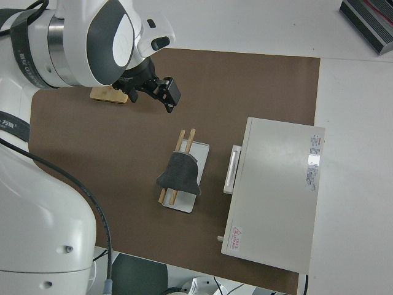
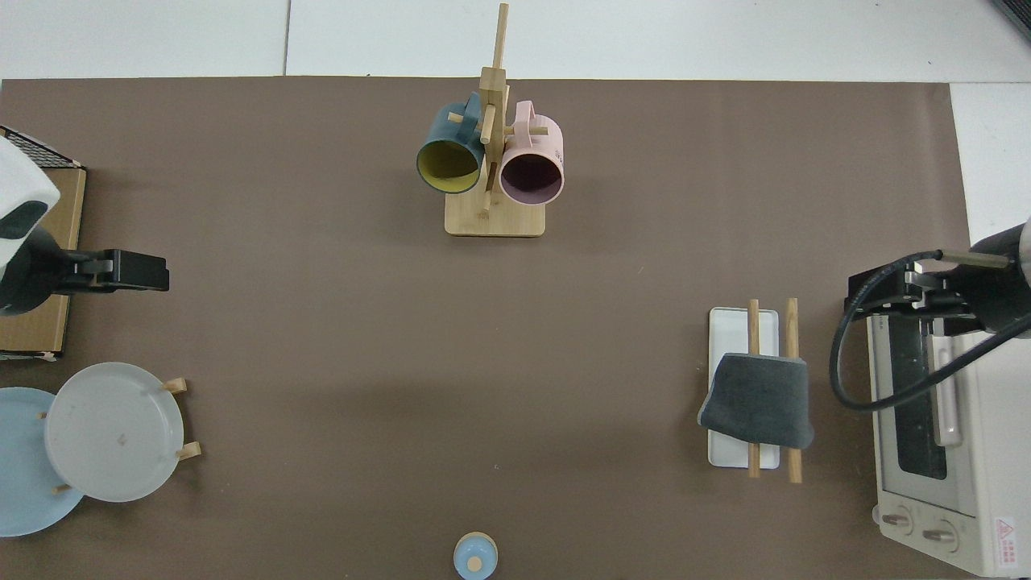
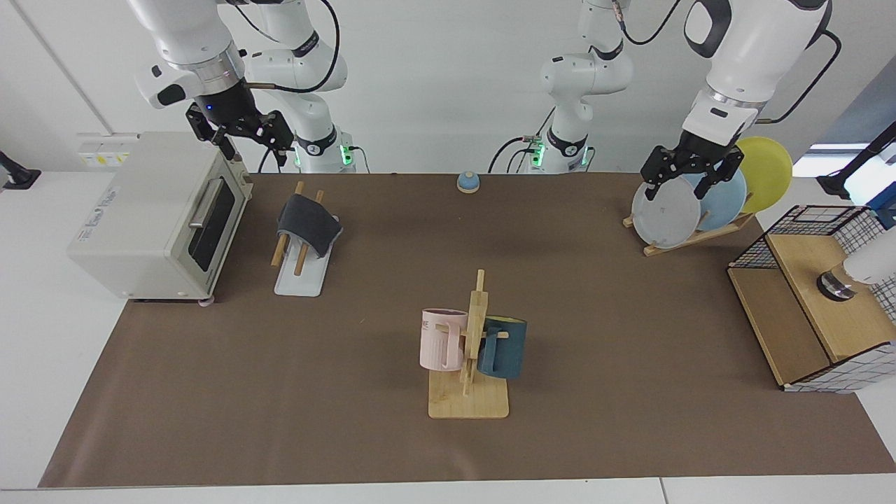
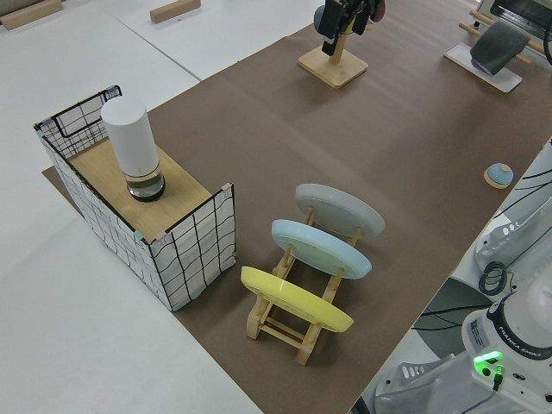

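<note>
A wooden mug tree holds a teal mug and a pink mug. A grey cloth drapes over two wooden bars on a white tray. My left gripper hangs at the left, above the plate rack area, apart from the mugs; whether it is open or shut is unclear. My right gripper is over the toaster oven's side at the right, beside the cloth rack.
A rack holds white, blue and yellow plates. A wire shelf stands left, the toaster oven right. A small blue round object lies at the near edge. The middle is clear.
</note>
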